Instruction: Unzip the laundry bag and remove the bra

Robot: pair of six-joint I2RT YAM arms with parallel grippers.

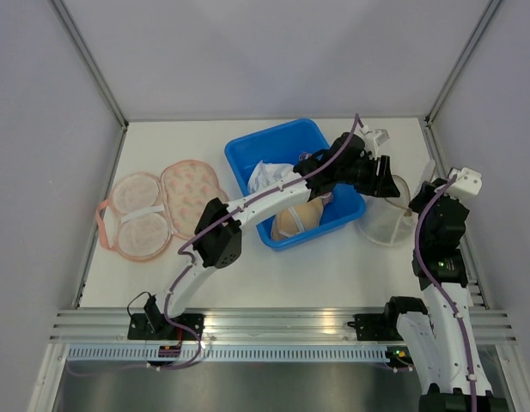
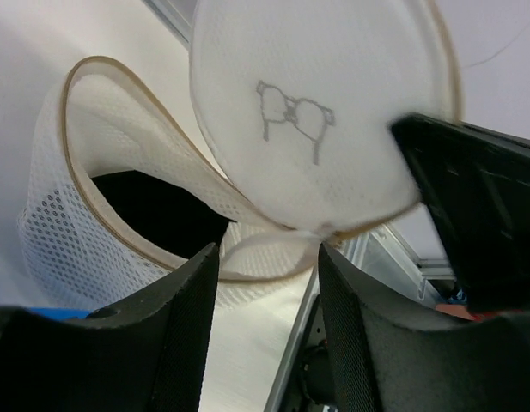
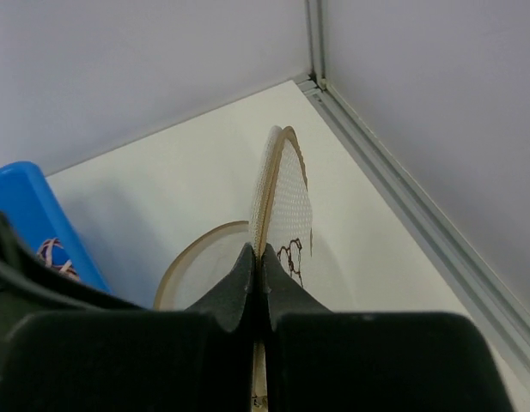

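Note:
The white mesh laundry bag (image 1: 386,224) with tan trim stands on the right of the table, unzipped; its lid (image 2: 282,112), printed with a bra outline, is raised. Dark fabric (image 2: 161,210) shows inside in the left wrist view, probably the bra, though its shape is mostly hidden. My right gripper is shut on the lid's trimmed edge, which rises from between its fingertips. By the bag's mouth, my left gripper is open. Part of the bag's rim passes behind the gap between its fingers, and nothing is gripped there.
A blue bin (image 1: 286,245) left of the bag, under my left arm, holds a beige bra (image 1: 297,220) and white cloth (image 1: 266,176). An opened peach bag (image 1: 191,190) lies flat at far left. Bare table (image 1: 325,279) shows in front; the wall stands close on the right.

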